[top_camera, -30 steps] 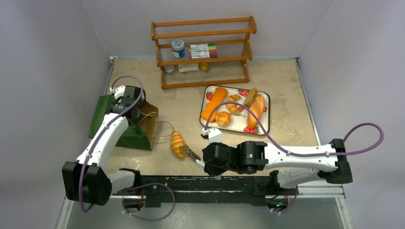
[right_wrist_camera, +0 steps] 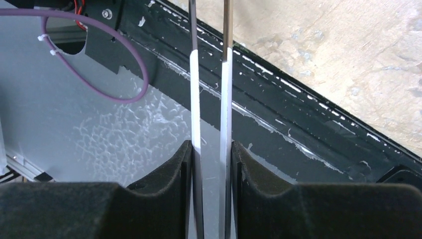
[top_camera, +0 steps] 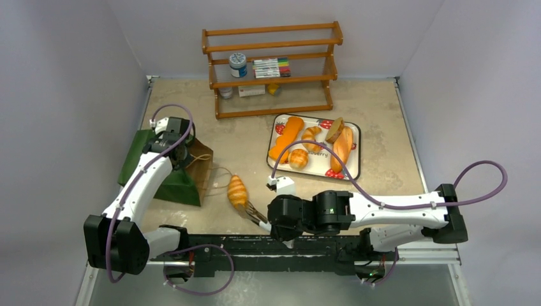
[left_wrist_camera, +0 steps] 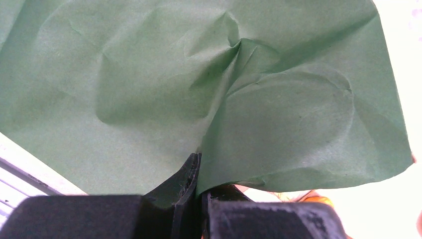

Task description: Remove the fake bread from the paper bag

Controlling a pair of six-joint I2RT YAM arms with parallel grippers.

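A paper bag, green outside and brown inside (top_camera: 180,188), lies on its side at the left with its mouth facing right. My left gripper is shut on a fold of its green paper. Outside the mouth, a striped fake bread (top_camera: 237,189) rests on the table close to the bag's handle cord. My right gripper is closed around the white handles of a pair of tongs (right_wrist_camera: 226,89). In the top view, the brown tips of the tongs (top_camera: 250,211) overlap the bread's near end; whether they grip it cannot be told.
A strawberry-patterned tray (top_camera: 319,167) carries several fake breads right of centre. Behind it stands a wooden rack (top_camera: 274,115) with jars and markers. The table between bag and tray is clear except for the striped bread and the bag's handle cord, and the dark front edge (top_camera: 300,245) runs below the right arm.
The right arm has shifted slightly, and the tongs' tips have slid toward the near end of the bread. The bread stays about where it was. The left arm and bag moved barely.
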